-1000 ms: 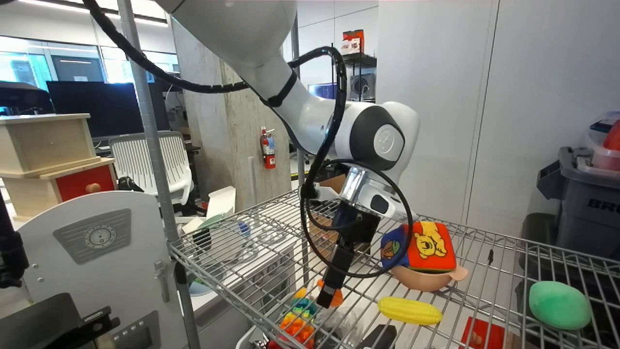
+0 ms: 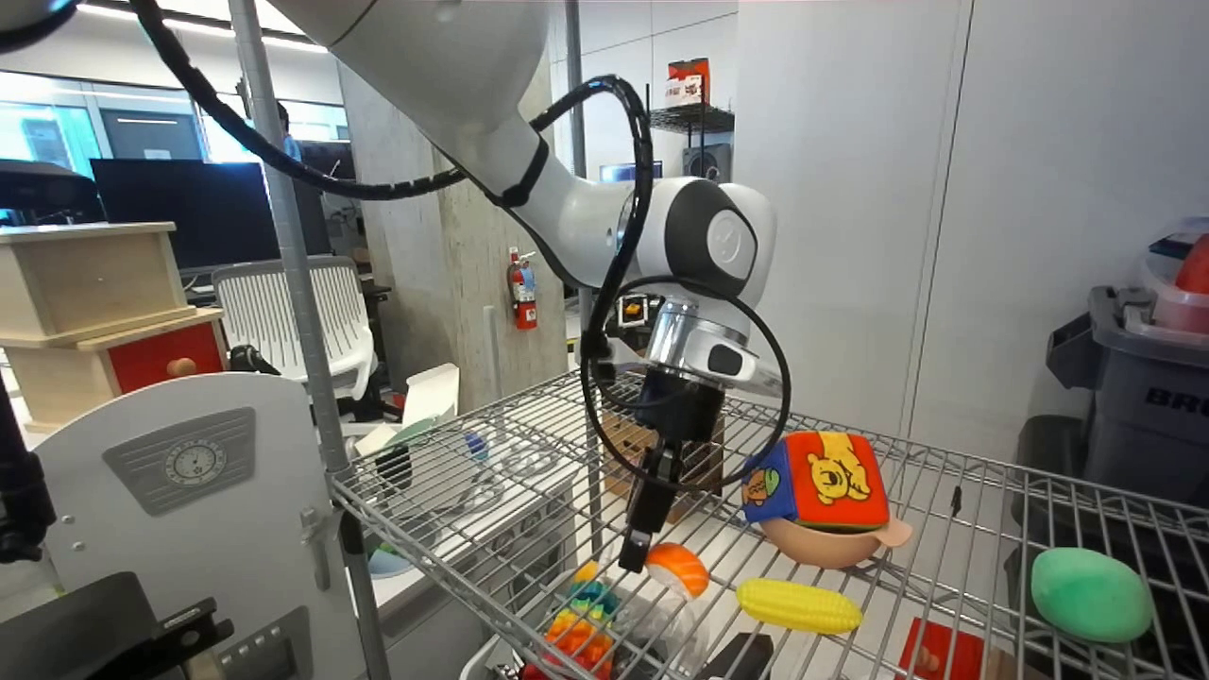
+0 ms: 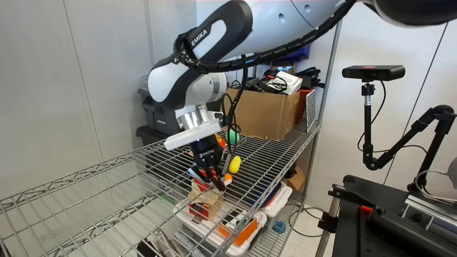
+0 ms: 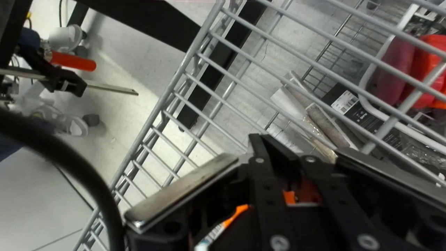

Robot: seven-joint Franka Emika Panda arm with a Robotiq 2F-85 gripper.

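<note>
The orange toy piece (image 2: pixel 677 569), with pale stripes and a white side, rests on the wire shelf (image 2: pixel 793 657). My gripper (image 2: pixel 635 555) points down just left of it in exterior view 1, lying outside my fingers. In the wrist view my gripper has its black fingers drawn together, with nothing between the tips. Orange patches (image 4: pixel 288 196) show among the dark finger links there; whether they belong to the toy I cannot tell. Exterior view 2 has the orange piece (image 3: pixel 227 178) right beside my fingertips.
A yellow corn toy (image 2: pixel 799 605) lies to the right. Behind it, a cloth bear block (image 2: pixel 839 476) sits in a peach bowl (image 2: pixel 822 546). The green oval (image 2: pixel 1090 595) is far right. Colourful toys (image 2: pixel 581 635) show through the wires, in a bin below.
My gripper's fingers had hold of the orange toy piece, but it slipped out of their grip. The orange piece has left the space between them and now sits farther right and turned. The arm has risen slightly and swung back left.
</note>
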